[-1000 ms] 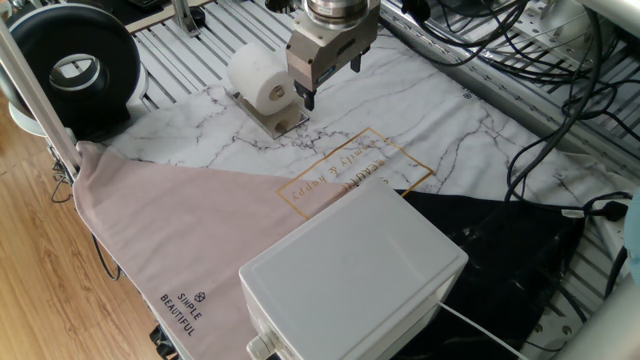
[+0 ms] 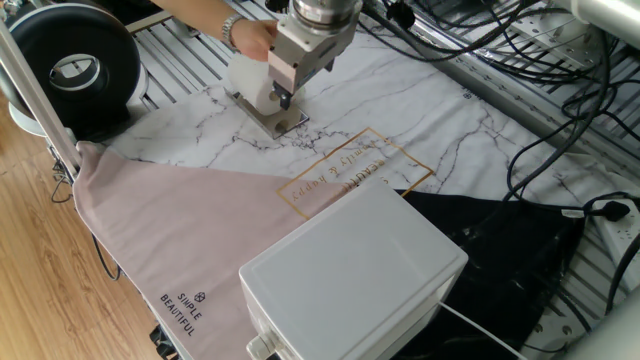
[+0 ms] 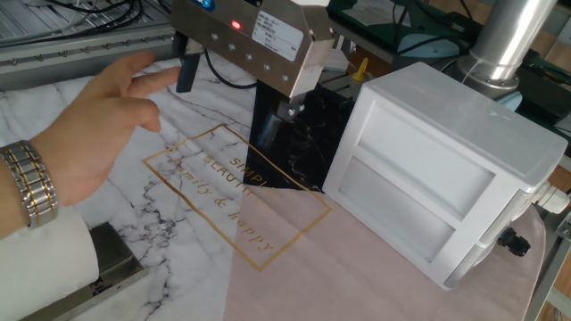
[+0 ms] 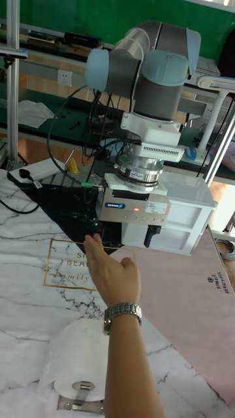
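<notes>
My gripper (image 4: 126, 236) hangs above the marbled cloth, its black fingers (image 4: 153, 237) standing wide apart with no object seen between them. A person's hand (image 4: 115, 275) with a metal watch reaches up close to one finger; whether they touch, I cannot tell. In exterior view 1 the gripper (image 2: 307, 84) is over the near side of a white roll (image 2: 247, 84), which the hand partly covers. That roll sits on a metal holder (image 2: 288, 122). A white drawer box (image 3: 428, 169) stands on the cloth, both drawer fronts closed.
The cloth (image 2: 180, 200) has pink, black and marbled areas, with a gold printed frame in the middle. Loose black cables (image 2: 515, 150) run along one side. A large black reel (image 2: 110, 75) stands at the table's corner. The pink area beside the box is clear.
The person's hand has come in from the edge and reached toward the gripper. In exterior view 1 the gripper has shifted left, closer over the roll. The box and cloth have stayed put.
</notes>
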